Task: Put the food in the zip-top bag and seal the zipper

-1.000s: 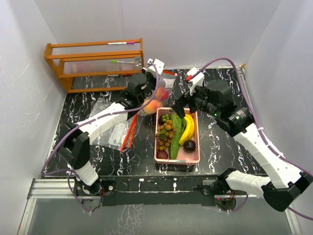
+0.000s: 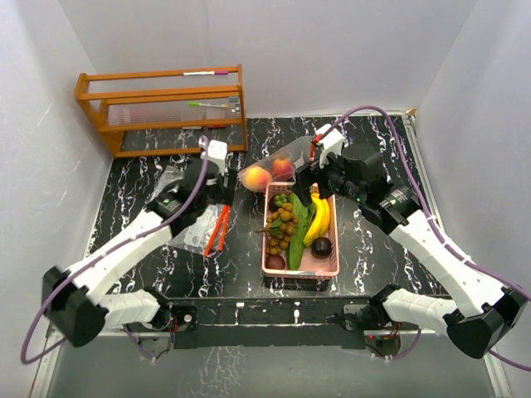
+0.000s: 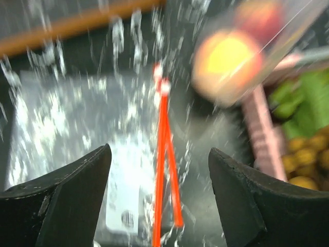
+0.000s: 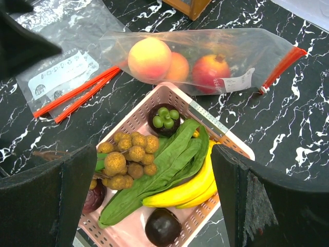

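A zip bag (image 4: 241,56) with orange-red zipper holds peaches (image 4: 149,56) and a red fruit (image 4: 211,73), lying behind the pink basket (image 4: 235,147) of bananas (image 4: 185,190), greens, longans and dark fruits. Flat empty bags (image 3: 77,118) with orange zippers lie to its left. My left gripper is over those flat bags, fingers apart, holding nothing. My right gripper, open and empty, hangs above the basket.
A wooden rack (image 2: 178,95) with pens stands at the back left. Bare dark countertop (image 2: 390,249) lies right of the basket; pale walls close in the sides and back.
My left gripper has moved from the filled bag leftward and toward the front, over the flat bags; the filled bag now lies on the counter. My right gripper barely moved.
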